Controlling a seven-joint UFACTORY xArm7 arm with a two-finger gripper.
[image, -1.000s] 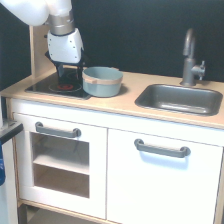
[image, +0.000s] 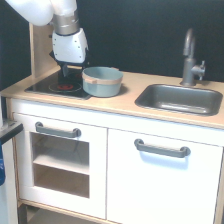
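A grey-green pot (image: 103, 82) stands on the toy kitchen's counter, at the right edge of the black stove top (image: 58, 88), seemingly partly over it. Just left of the pot, my gripper (image: 71, 72) hangs low over the stove, its dark fingers pointing down. The fingers are small and dark against the background, so how wide they stand does not show. Whether they touch the pot's near side is unclear too.
To the right, a metal sink (image: 179, 98) with a grey faucet (image: 190, 62) is set into the wooden counter (image: 128, 98). Bare counter lies between pot and sink. Below is a white cabinet door (image: 160, 178) beside an open-looking oven compartment (image: 62, 165).
My gripper has shifted slightly to the right, closer to the pot, and the arm is tilted a little more. The pot looks unmoved.
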